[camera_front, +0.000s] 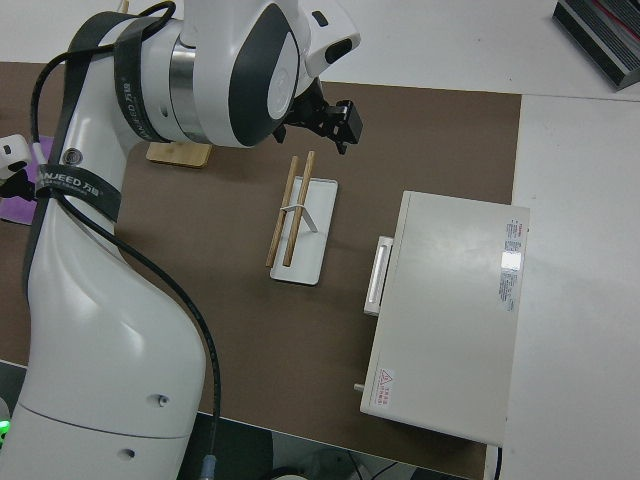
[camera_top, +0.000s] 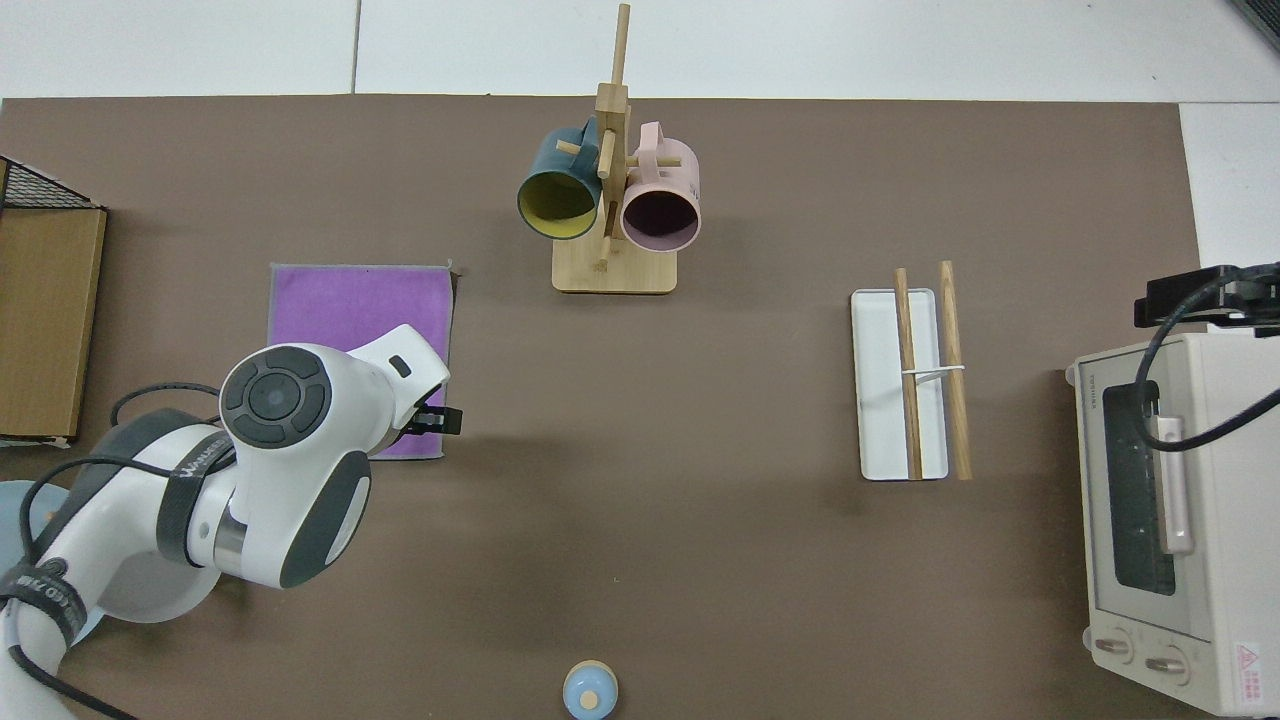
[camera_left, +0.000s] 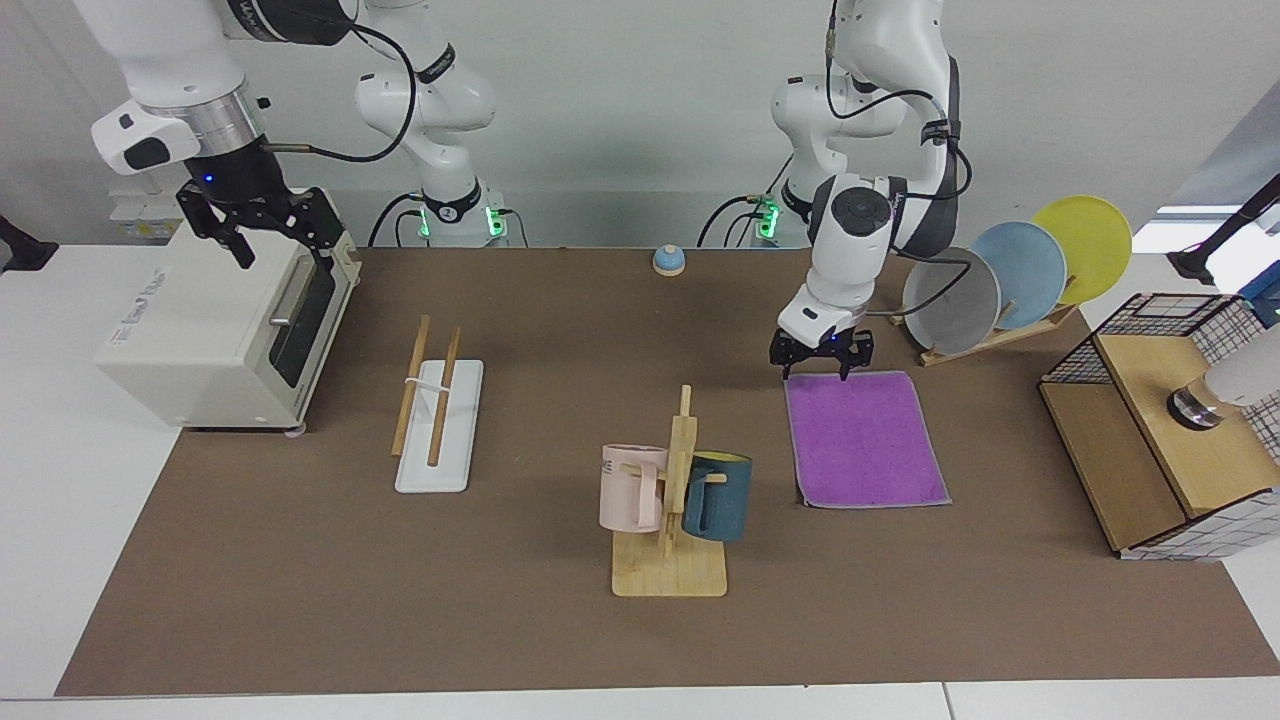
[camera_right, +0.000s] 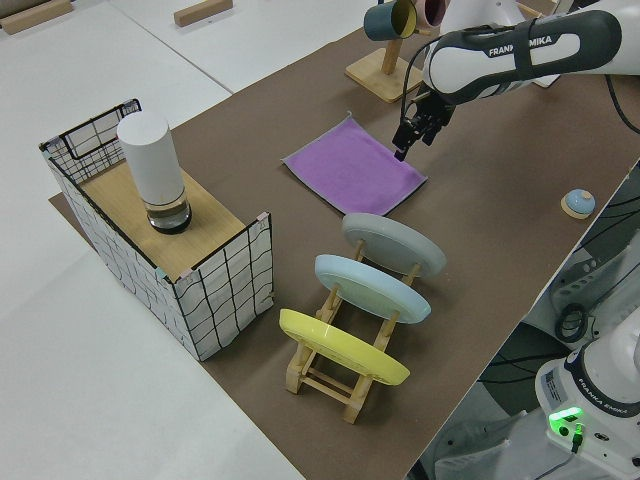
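Note:
My left gripper (camera_top: 434, 420) (camera_left: 822, 352) hangs at the near edge of the purple towel (camera_top: 360, 300), fingers pointing down; whether it is open or shut is unclear. My right gripper (camera_top: 1206, 300) (camera_left: 270, 234) (camera_front: 325, 125) is raised above the white oven (camera_top: 1224, 504); its fingers are hard to read. A wooden mug tree (camera_top: 612, 276) holds a teal mug (camera_top: 558, 180) and a pink mug (camera_top: 666, 180). A white board with two wooden rods (camera_top: 876, 384) lies left of the oven.
A plate rack with grey, blue and yellow plates (camera_right: 345, 345) stands beside the left arm, near a wire-sided wooden shelf (camera_right: 200, 230). A small blue round object (camera_top: 589, 691) sits at the table's front edge. The mat's middle is clear.

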